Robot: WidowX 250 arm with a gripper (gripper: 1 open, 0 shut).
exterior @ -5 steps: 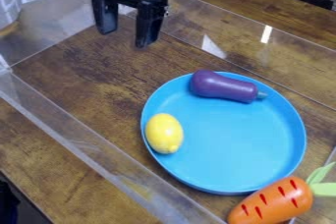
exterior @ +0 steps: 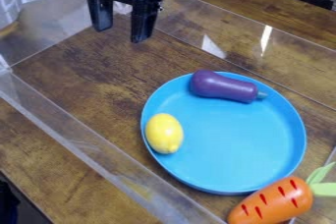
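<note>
My black gripper (exterior: 124, 24) is at the top left, above bare wood, its two fingers spread open with nothing between them. A blue plate (exterior: 230, 149) fills the lower right, holding a purple eggplant (exterior: 222, 87) near its back and a yellow lemon-like object (exterior: 164, 133) near its left side. An orange toy carrot (exterior: 269, 202) with green leaves lies at the bottom right, outside the plate.
The wooden surface (exterior: 79, 71) is bare in the middle left and behind the plate. Clear plastic walls run along the lower left and across the back.
The gripper has moved slightly to the left over the last second. The plate and the toys have not moved.
</note>
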